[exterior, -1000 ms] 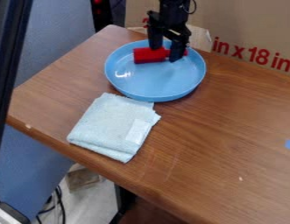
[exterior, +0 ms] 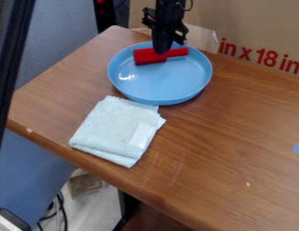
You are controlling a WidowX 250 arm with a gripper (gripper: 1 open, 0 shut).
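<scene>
A red cylinder (exterior: 149, 57) lies across the far part of a light blue plate (exterior: 159, 85). My black gripper (exterior: 162, 47) is over the cylinder's middle, at the plate's far rim; its fingertips are small and dark, and whether they grip anything is unclear. A folded pale cloth (exterior: 116, 131) lies on the wooden table near the plate.
The wooden table (exterior: 230, 153) is clear to the right of the plate and cloth. A cardboard box (exterior: 254, 36) with printed red text stands at the back. The table's left edge drops to the floor, where cables lie.
My gripper has moved up and to the left, toward the back of the plate, away from the cylinder's right part. The cylinder stays nearly in place.
</scene>
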